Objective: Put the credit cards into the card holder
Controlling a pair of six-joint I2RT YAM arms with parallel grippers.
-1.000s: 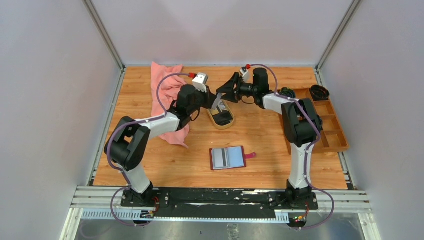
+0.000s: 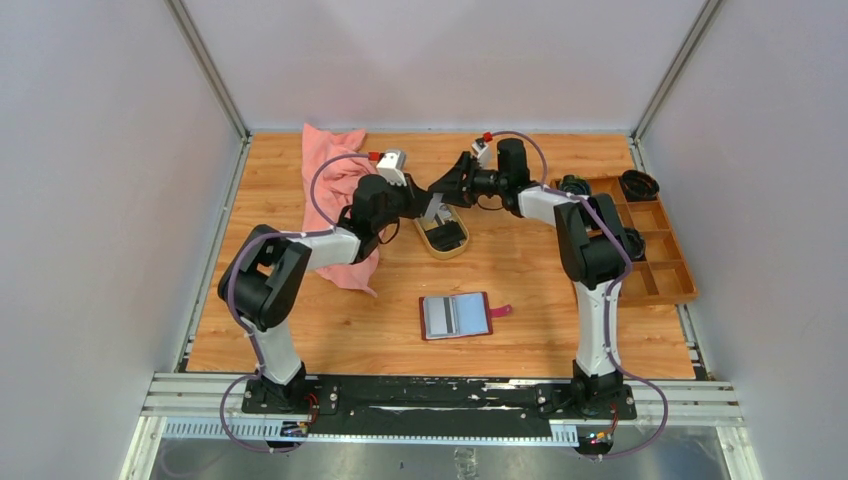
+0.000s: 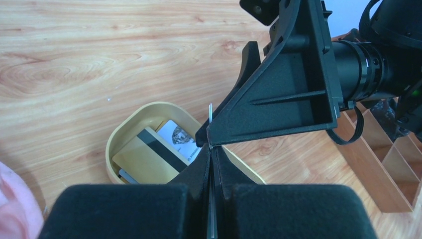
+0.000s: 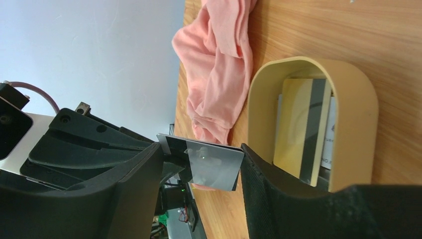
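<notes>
A silvery card with a dark stripe [image 4: 214,163] is held up over the beige tray by my left gripper, which is shut on its striped end. In the left wrist view only the card's thin edge shows. My right gripper is open, its two fingers standing on either side of the card. The card holder [image 2: 470,315] lies unfolded on the front table, with a striped card and pale panels showing in it. More cards, a gold one with a black stripe [image 3: 149,157] and a white one [image 3: 180,141], lie in the tray [image 3: 115,135].
A pink cloth [image 2: 335,190] lies at the left, under the left arm. On the right stands a wooden compartment box [image 2: 665,285] with dark coiled items. Bare table surrounds the card holder. Both grippers are close together above the tray.
My right gripper has moved slightly left, closer to the left gripper and its card. The left gripper has shifted a little to the left. Tray and card holder have not moved.
</notes>
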